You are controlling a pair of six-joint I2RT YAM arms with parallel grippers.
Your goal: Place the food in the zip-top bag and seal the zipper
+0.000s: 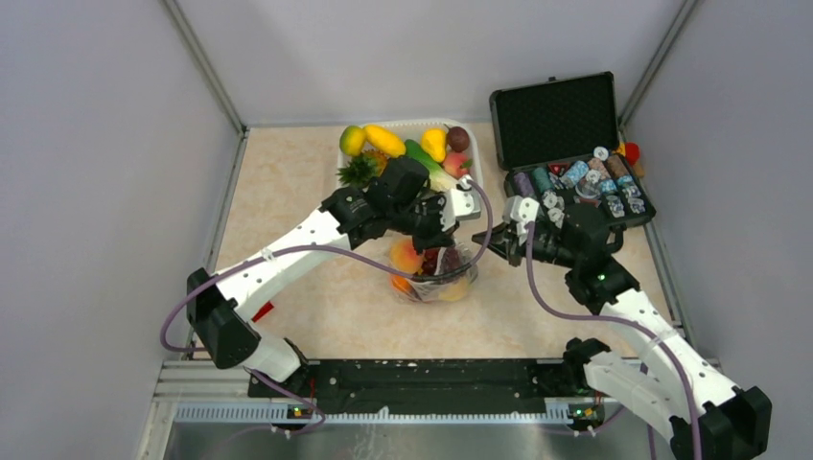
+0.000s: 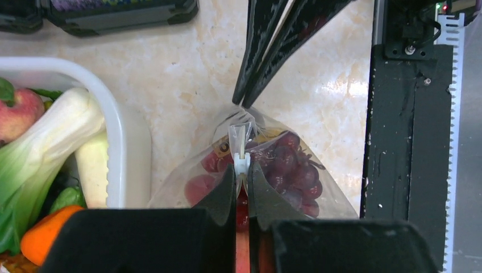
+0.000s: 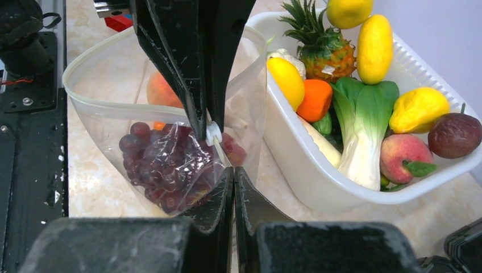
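Note:
A clear zip top bag (image 1: 444,287) holding grapes (image 3: 150,162) and other fruit such as a peach (image 3: 163,90) stands mid-table, its mouth gaping in the right wrist view. My left gripper is shut on the bag's white zipper slider (image 3: 214,135) at the rim. My right gripper is shut at the bag's edge near the zipper strip; in the left wrist view its fingertips (image 2: 245,101) meet at the bag's corner. I see nothing clearly between them.
A white basket (image 3: 307,182) of produce stands behind the bag. An open black case (image 1: 552,110) of chips is at the back right. The table's front and left areas are mostly clear.

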